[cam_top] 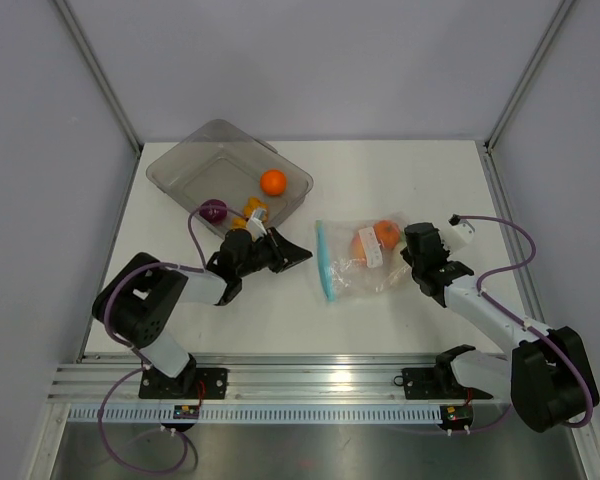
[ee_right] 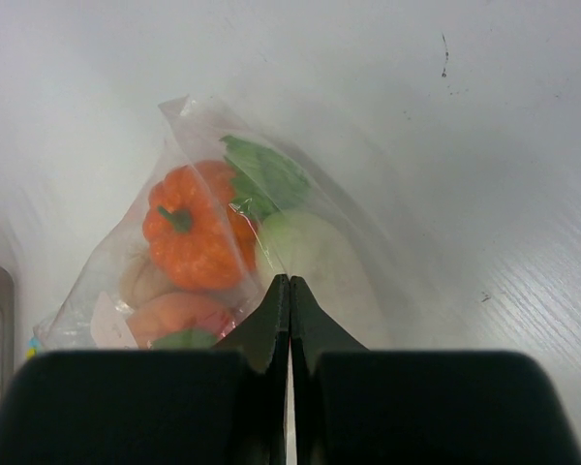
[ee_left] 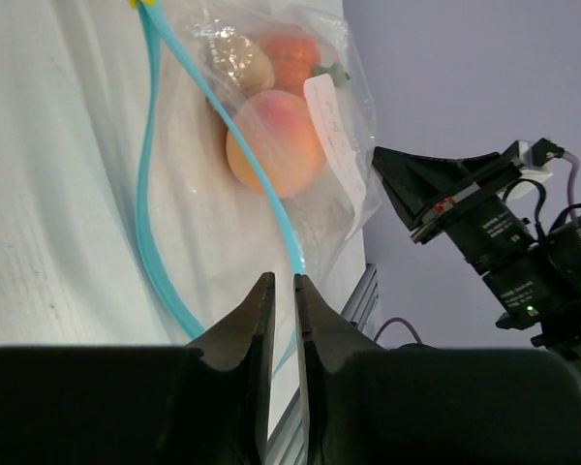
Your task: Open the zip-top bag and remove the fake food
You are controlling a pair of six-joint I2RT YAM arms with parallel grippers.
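Note:
The clear zip top bag (cam_top: 342, 285) with its blue zip strip lies mid-table. It holds an orange pepper (ee_right: 199, 232), a peach-coloured fruit (ee_left: 271, 145), a brown item (ee_left: 242, 63) and pale leafy produce (ee_right: 315, 262), under a white label (cam_top: 371, 247). My left gripper (cam_top: 300, 255) is left of the bag, shut; whether anything is between its fingers is unclear. My right gripper (cam_top: 408, 255) is shut at the bag's right end, nothing visible between its fingers.
A grey bin (cam_top: 200, 150) at the back left holds an orange, a purple item and yellow pieces. The table's back right and front middle are clear.

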